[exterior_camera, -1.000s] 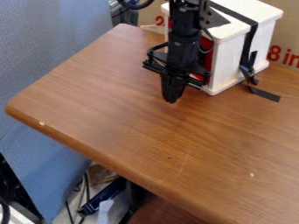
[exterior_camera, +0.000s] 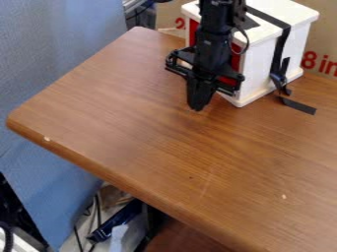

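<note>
My black gripper hangs low at the back of the wooden table, in front of a white box with red inside and black straps. Its fingertips are dark and close together over the tabletop; whether they are shut or hold anything is unclear.
Cardboard with red lettering stands behind the white box. A black strap end lies on the table right of the box. The front and left of the tabletop are clear. A blue-grey padded surface borders the table on the left, with clutter below the edge.
The arm and gripper have shifted very slightly right and up. The box and table look the same.
</note>
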